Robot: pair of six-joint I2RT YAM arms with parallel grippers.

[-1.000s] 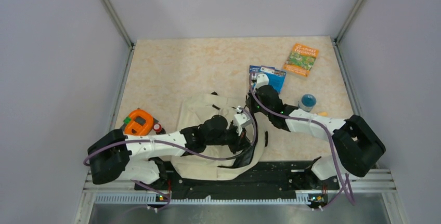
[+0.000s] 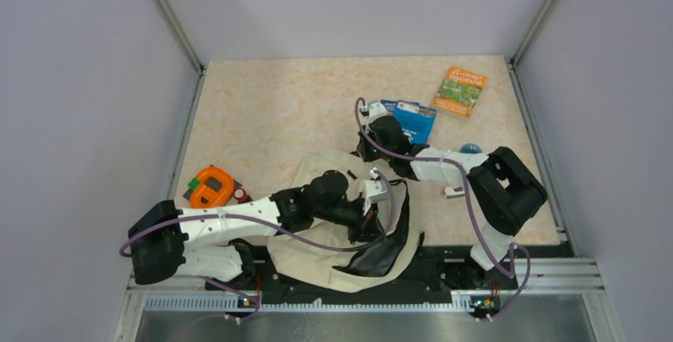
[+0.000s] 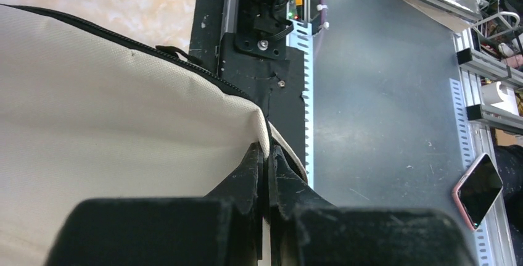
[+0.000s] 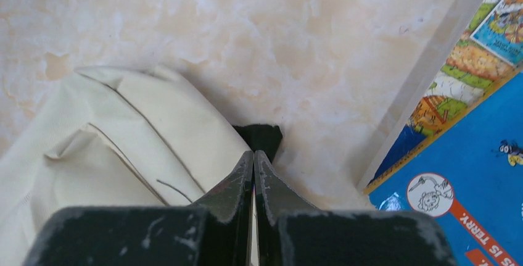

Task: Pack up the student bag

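Note:
A cream bag (image 2: 313,267) lies at the table's front edge, its dark opening (image 2: 379,259) spread at the right. My left gripper (image 2: 367,235) is over that opening; in the left wrist view its fingers (image 3: 251,170) are shut on the bag's zippered edge (image 3: 185,62). My right gripper (image 2: 365,151) is by the bag's far edge. The right wrist view shows its fingers (image 4: 237,176) shut, with a black tab (image 4: 262,137) just past their tips; nothing clearly shows between them. Blue books (image 2: 417,124) and an orange-green book (image 2: 460,90) lie at the back right.
An orange case (image 2: 210,189) and a small red-capped item (image 2: 241,195) sit at the left. The right arm partly covers a blue-topped round container (image 2: 471,148) and a pale small item (image 2: 454,191). The back left of the table is clear.
My right gripper has moved left, away from the blue books. The bag has shifted right and its opening is wider. My left gripper has moved slightly toward the front.

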